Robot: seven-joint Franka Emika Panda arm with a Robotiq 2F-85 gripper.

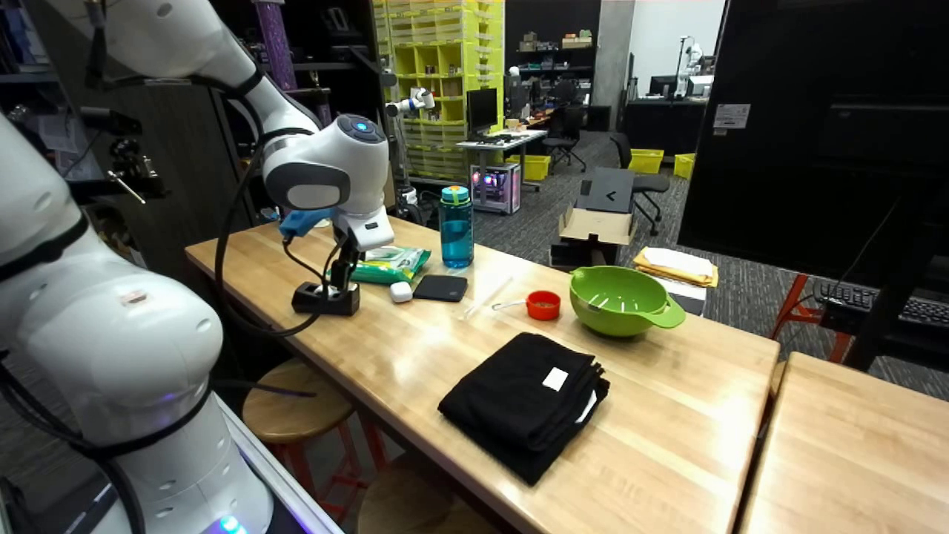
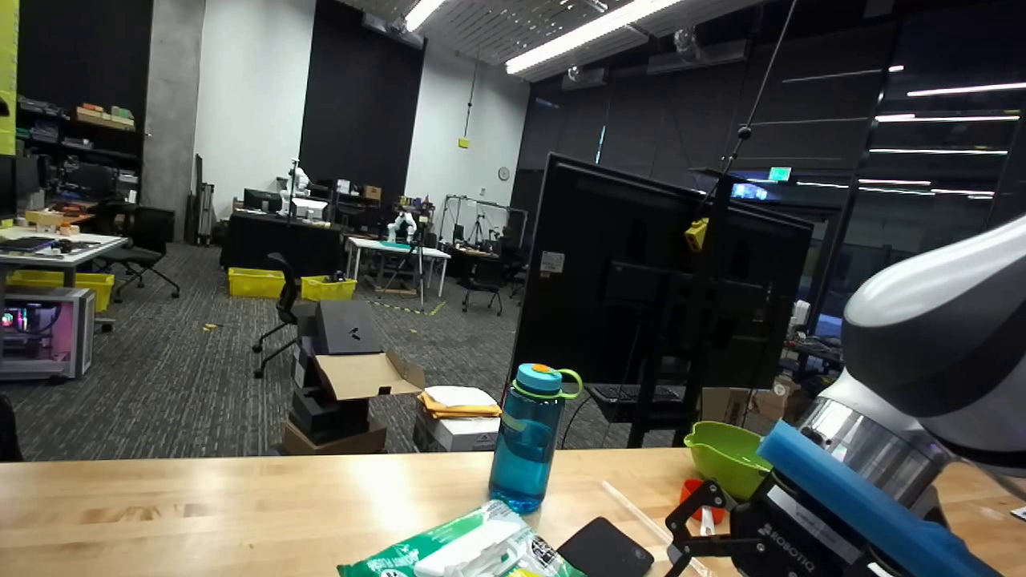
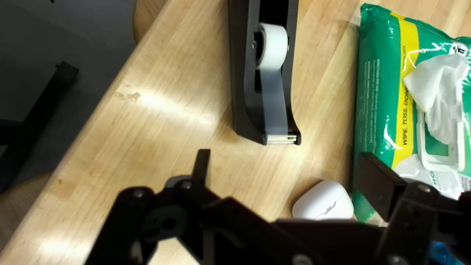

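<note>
My gripper stands open in the wrist view, its two dark fingers wide apart with nothing held between them. Beyond the fingertips on the wooden table lies a black tape dispenser (image 3: pixel 239 84) with a white tape roll (image 3: pixel 276 46). A white earbud case (image 3: pixel 324 201) shows toward the right finger, partly covered by the gripper's body. Right of it is a green wipes pack (image 3: pixel 377 106), a white wipe poking from its open lid; the right finger overlaps it in the picture. In exterior view 1 the gripper hangs over the tape dispenser (image 1: pixel 329 305), its fingers partly hidden.
A black flat square (image 1: pixel 441 288), a blue bottle (image 1: pixel 456 231), a clear stick (image 1: pixel 485 298), a red measuring cup (image 1: pixel 543 305) and a green bowl (image 1: pixel 614 307) stand along the far side. Folded black cloth (image 1: pixel 520 391) lies nearer. The table's right front area is free.
</note>
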